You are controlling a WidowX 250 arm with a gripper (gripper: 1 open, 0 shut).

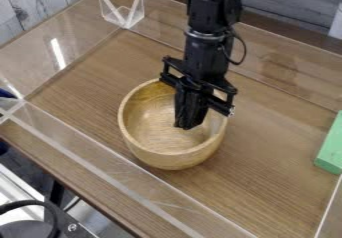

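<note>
A round tan bowl (166,150) sits on the wooden table in the middle of the view. My black gripper (187,113) hangs over its back-right part, fingertips down inside the bowl, below the rim's level. The fingers look close together, with nothing visible between them, though the dark shapes make this hard to see in detail.
A clear plastic V-shaped piece (122,7) stands at the back left. A green object (329,142) lies at the right edge. A dark round fixture with cable (27,222) is at the front left. The table (80,82) is otherwise clear.
</note>
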